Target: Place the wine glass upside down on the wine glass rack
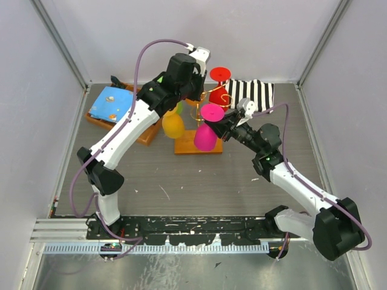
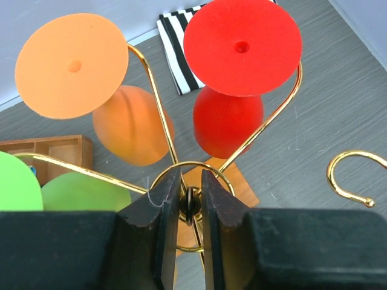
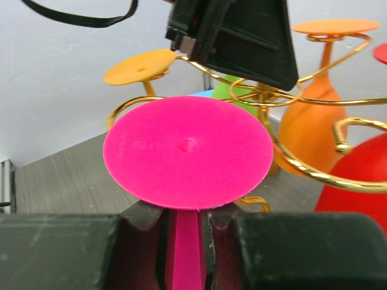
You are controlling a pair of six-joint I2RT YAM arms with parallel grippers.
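Note:
My right gripper is shut on the stem of the pink wine glass [image 3: 187, 151], which is upside down, foot on top and bowl below. From above, the pink glass [image 1: 205, 138] is at the front of the gold wine glass rack [image 1: 197, 115]. Gold wire of the rack [image 3: 314, 172] passes behind and beside its foot; whether a hook surrounds the stem I cannot tell. My left gripper is at the rack's centre ring [image 2: 208, 166], its fingers close together around the middle. Contact there is unclear.
Other upside-down glasses hang on the rack: red [image 2: 233, 48], orange [image 2: 75, 66], green [image 2: 84, 190] and yellow [image 1: 173, 125]. A wooden box with a blue lid [image 1: 112, 104] lies at left, a striped cloth [image 1: 257, 93] behind. The front tabletop is clear.

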